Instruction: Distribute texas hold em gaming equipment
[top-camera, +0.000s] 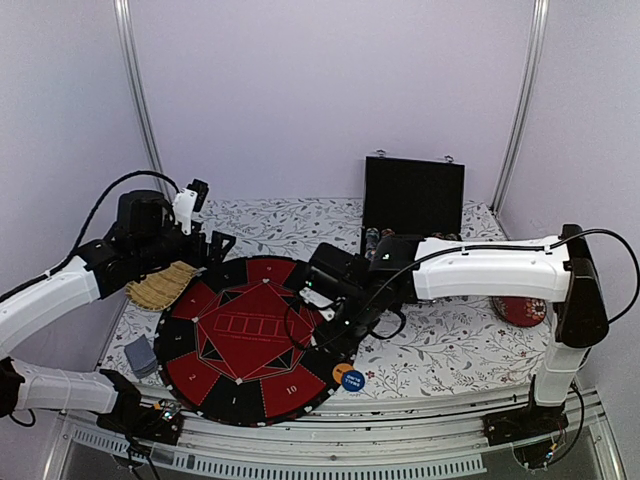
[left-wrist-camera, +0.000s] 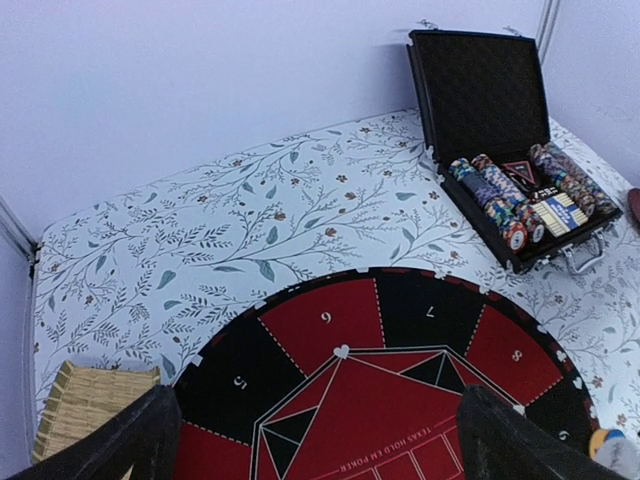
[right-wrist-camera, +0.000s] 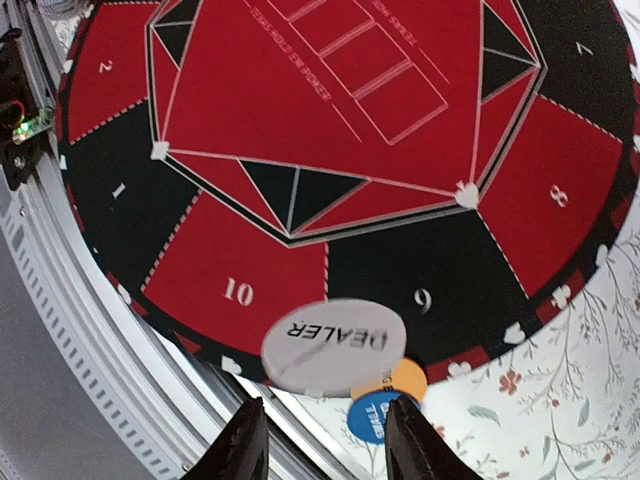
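Observation:
The white dealer disc (right-wrist-camera: 336, 345) shows at the fingertips of my right gripper; it spans the gap between them and hangs above the mat's edge. Beneath it, partly covered, lie an orange chip (right-wrist-camera: 402, 380) and a blue chip (right-wrist-camera: 375, 415) beside the round red-and-black poker mat (top-camera: 240, 325). In the top view the right arm hides the mat's right side. My left gripper (top-camera: 218, 249) stands open over the mat's back left, nothing between its fingers. A pale disc at the left wrist view's right edge is too blurred to identify.
An open black chip case (left-wrist-camera: 480, 100) stands at the back right, with chip rows inside. A woven basket (top-camera: 160, 288) sits left of the mat, and a grey-blue stack (top-camera: 140, 356) lies near the front left. Bare patterned cloth lies behind the mat.

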